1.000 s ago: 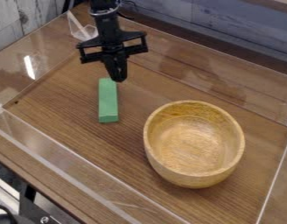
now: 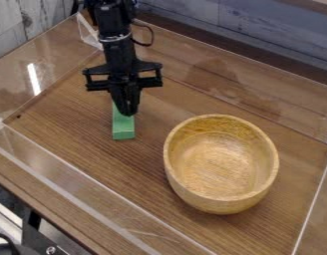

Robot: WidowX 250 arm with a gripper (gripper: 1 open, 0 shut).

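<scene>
A small green block point(image 2: 123, 128) lies lengthwise on the wooden table, left of centre. My black gripper point(image 2: 124, 99) is lowered over its far end, fingers pointing down and hiding that part. Whether the fingers touch the block or how wide they stand is hard to tell.
A large yellow bowl point(image 2: 217, 164) sits to the right of the block, toward the front. The table point(image 2: 73, 149) is otherwise clear to the left and behind the bowl. Raised walls point(image 2: 246, 30) border the back.
My gripper has come down and toward the front, from above and behind the green block onto its far end. The block and bowl look unmoved.
</scene>
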